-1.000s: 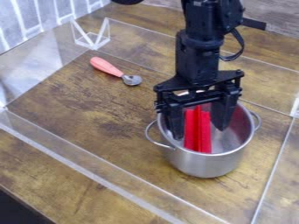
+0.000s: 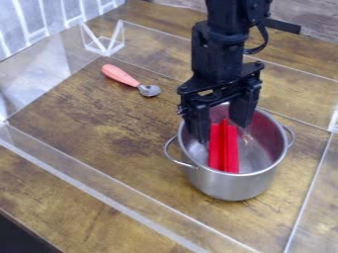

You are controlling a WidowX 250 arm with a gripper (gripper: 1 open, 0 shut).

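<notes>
A silver pot point(image 2: 256, 179) with two side handles stands on the wooden table at right. Inside it are red bar-like pieces point(image 2: 223, 150), upright or leaning. My black gripper point(image 2: 219, 123) is over the pot, its two fingers reaching down to the rim area around the top of the red pieces. Whether it touches them I cannot tell.
A pink-handled tool point(image 2: 121, 78) with a metal head lies at the upper left. A small clear object point(image 2: 102, 40) is behind it, by a pale brick wall. The left and front of the table point(image 2: 93, 168) are clear.
My gripper has risen slightly and shifted a little, its fingers appearing drawn closer together than a second ago. The pot stays in place.
</notes>
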